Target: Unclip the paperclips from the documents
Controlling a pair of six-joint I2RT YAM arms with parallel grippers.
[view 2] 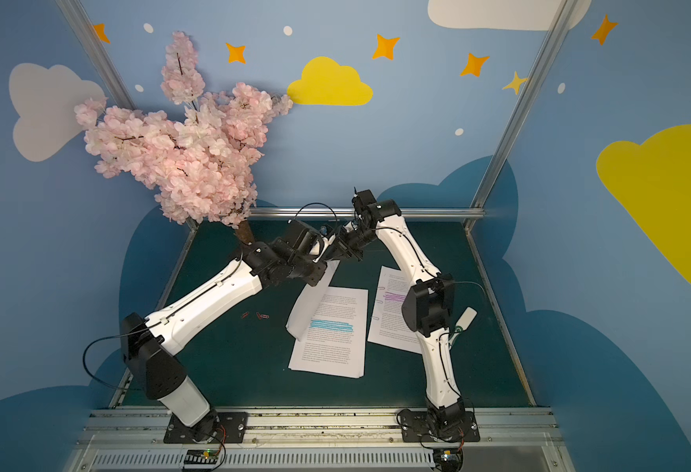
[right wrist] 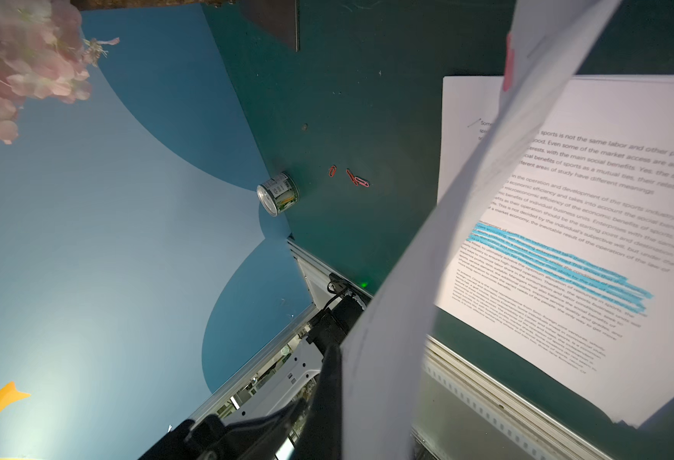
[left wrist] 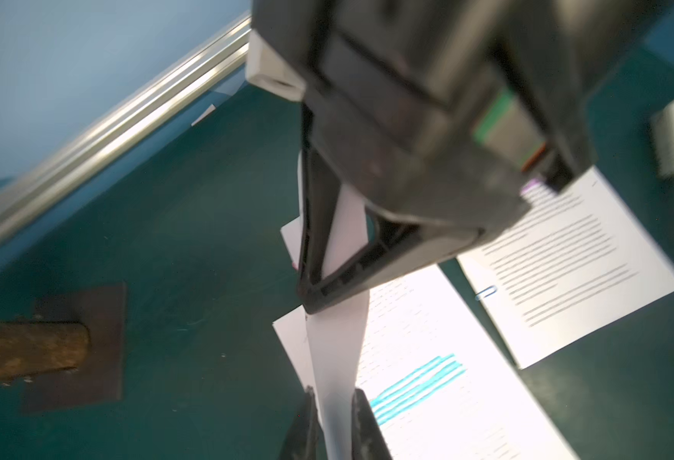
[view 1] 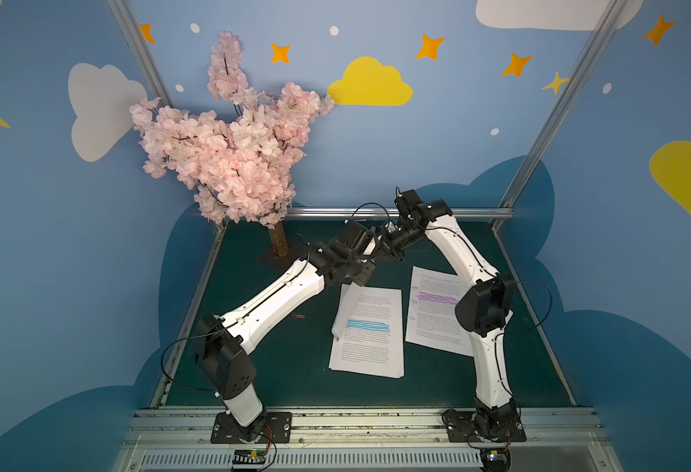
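Observation:
A raised white sheet [right wrist: 429, 283] curves up off the left document, whose lower pages [view 1: 369, 350] carry blue highlighting. My right gripper is shut on this sheet in the left wrist view. The sheet also passes between the fingers of my left gripper, which stand apart on either side of it. A pinkish-red clip [right wrist: 508, 61] sits on the sheet's edge, partly hidden. Loose red paperclips [right wrist: 357, 178] lie on the green table. The right document [view 1: 439, 318], with purple highlighting, bears a blue clip [left wrist: 486, 292] on its edge.
The two gripper heads are close together above the back of the table. A blossom tree [view 1: 278, 240] stands at the back left. In the right wrist view a can [right wrist: 277, 194] is near the wall. A white-ended object [view 2: 465, 318] lies at the right.

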